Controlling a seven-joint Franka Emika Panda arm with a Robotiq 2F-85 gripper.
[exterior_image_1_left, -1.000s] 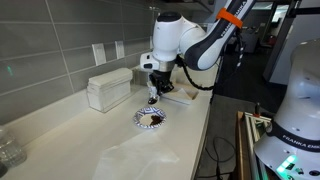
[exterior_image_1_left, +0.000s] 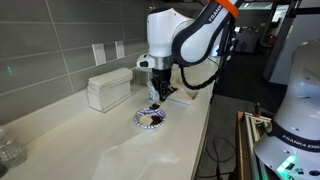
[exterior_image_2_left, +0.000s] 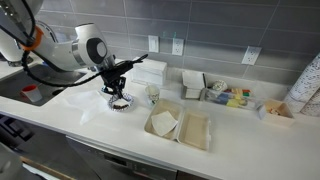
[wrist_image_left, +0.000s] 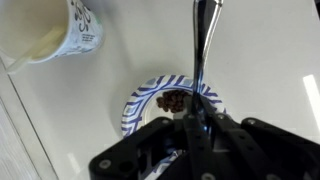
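Observation:
A small dish (wrist_image_left: 130, 112) with a blue-striped rim stands on the white counter, with a pile of dark brown bits (wrist_image_left: 174, 101) in it. Above the dish is my gripper, shut on the shiny metal handle (wrist_image_left: 206, 28) of a utensil. Its other end is hidden behind the fingers, so I cannot tell whether it touches the dish. Exterior view 1 has the dish (exterior_image_1_left: 150, 124) just below and in front of the gripper; in exterior view 2 the gripper hides part of the dish (exterior_image_2_left: 121, 106).
A white printed cup (wrist_image_left: 84, 32) with something pale inside stands near the dish. Beside it are an open cardboard box (exterior_image_2_left: 163, 124) and, at the back, a white box (exterior_image_2_left: 150, 71). A translucent sheet (exterior_image_1_left: 140, 160) lies in front; in exterior view 2 the counter's far right holds a small open box and patterned paper rolls.
Over the last second the arm has shifted slightly and the gripper stays close to the dish. The dish and the surrounding objects have not visibly moved.

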